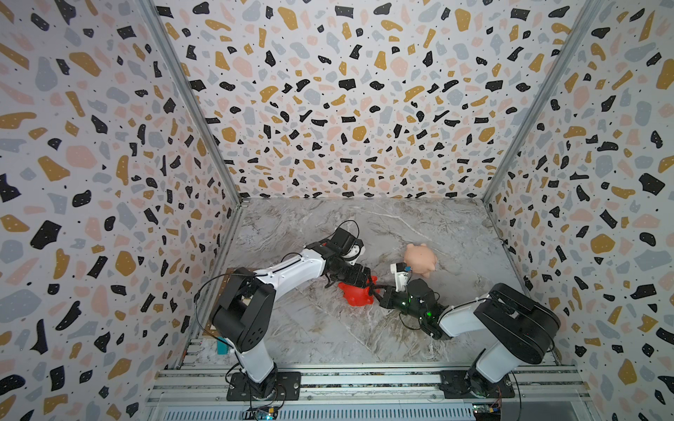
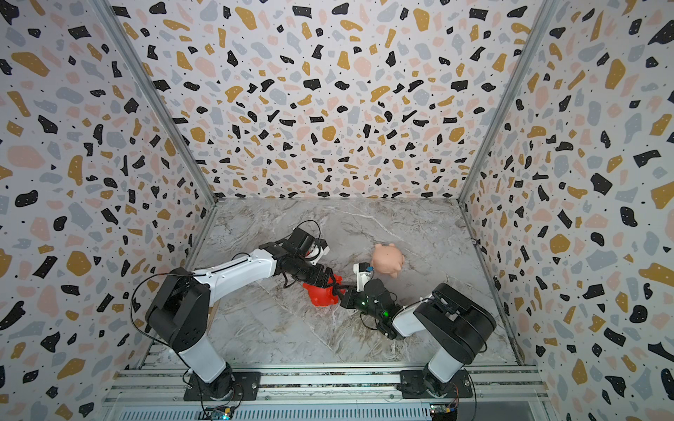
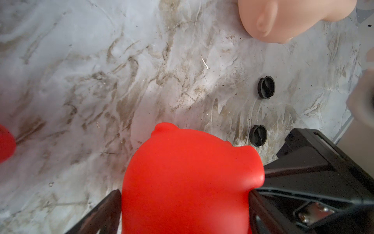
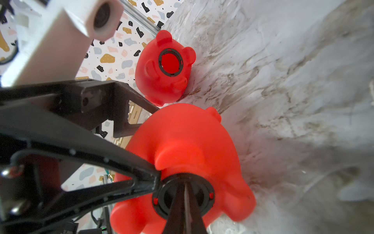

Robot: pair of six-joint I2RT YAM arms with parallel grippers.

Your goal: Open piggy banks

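Observation:
A red piggy bank (image 3: 187, 175) lies between my left gripper's fingers, which stand open around it. Its underside faces my right gripper, whose shut fingertips are at the black plug (image 4: 163, 198) in its belly. A second red piggy bank (image 4: 163, 85) lies behind, its black-rimmed hole showing red inside. A peach piggy bank (image 1: 420, 259) rests at the back right.
Two loose black plugs (image 3: 266, 87) lie on the marble table (image 1: 386, 217) near the peach bank. The back of the table is mostly clear. A wooden item sits at the left edge, behind my left arm.

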